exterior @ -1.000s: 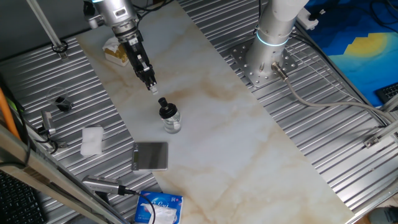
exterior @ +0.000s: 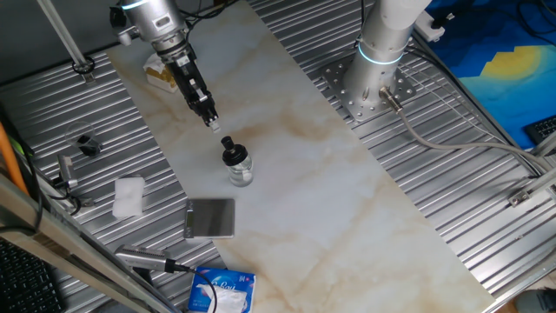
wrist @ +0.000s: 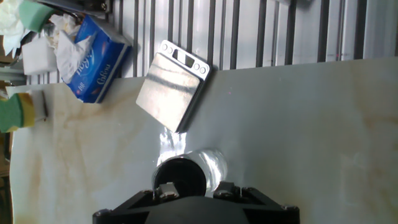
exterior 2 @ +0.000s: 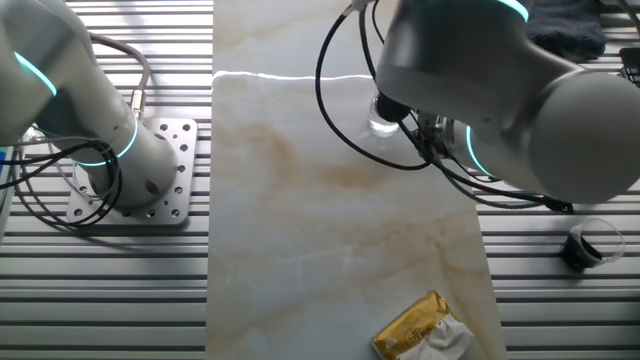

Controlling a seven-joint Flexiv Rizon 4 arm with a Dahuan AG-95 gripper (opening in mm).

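Observation:
A small clear glass jar with a black knobbed lid stands upright on the marble-patterned board. Just above and behind it in exterior view 1 is my gripper, tilted down towards the lid without touching it. In the wrist view, the gripper is open, its two fingertips apart at the bottom edge. The black lid shows beyond and between them, with nothing held. My arm covers the gripper in exterior view 2, where only part of the jar shows.
A flat silver scale lies near the jar at the board's edge. A blue tissue pack and a gold tissue pack lie farther off. The arm base stands beside the board, whose middle is clear.

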